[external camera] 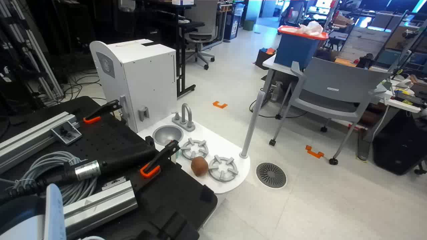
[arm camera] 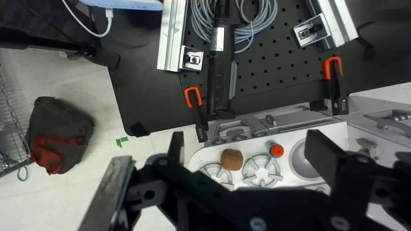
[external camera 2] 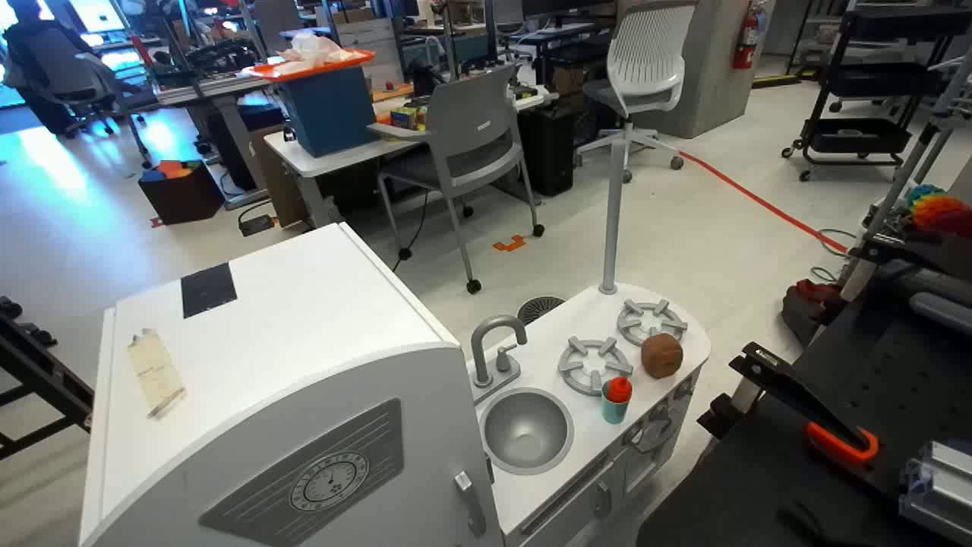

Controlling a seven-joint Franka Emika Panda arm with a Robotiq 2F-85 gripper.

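Observation:
My gripper stands open in the wrist view, its two dark fingers wide apart and nothing held between them. Below it lies the white toy kitchen counter (external camera 2: 569, 447). A round brown object (external camera 2: 661, 355) rests at the counter's edge beside the burners; in exterior view 1 the brown object (external camera: 199, 166) sits between both burner rings. Close to the sink, a small teal cup or bottle with a red top (external camera 2: 616, 400) stands upright. The same red-topped item (arm camera: 276, 150) shows between the burner and the sink in the wrist view. Neither exterior view shows the gripper.
A grey basin (external camera 2: 526, 431), a faucet (external camera 2: 492, 351) and a tall grey post (external camera 2: 613, 219) stand on the counter. The white cabinet (external camera: 150, 76) rises at one end. Orange-tipped clamps (arm camera: 195, 98) and a black table (arm camera: 154, 100) border the counter's front.

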